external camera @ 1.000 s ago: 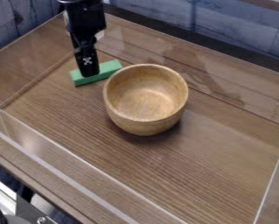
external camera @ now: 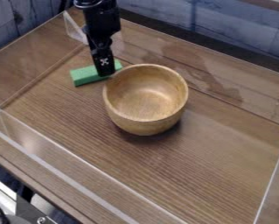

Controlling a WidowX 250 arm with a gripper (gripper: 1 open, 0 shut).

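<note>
My black gripper (external camera: 101, 65) reaches down from the top of the view, open, with its fingertips low over the green block (external camera: 87, 76). The green block lies flat on the wooden table, its right end close beside a large round wooden bowl (external camera: 145, 103). The gripper hides part of the block, and whether the fingertips touch it is not clear.
The wooden table (external camera: 200, 166) is bare to the right and in front of the bowl. A dark blue wall (external camera: 223, 26) runs along the back, and the table's edge shows at the lower left.
My gripper has moved to the right, along the green block toward the bowl. The block and bowl appear in about the same places as about a second ago.
</note>
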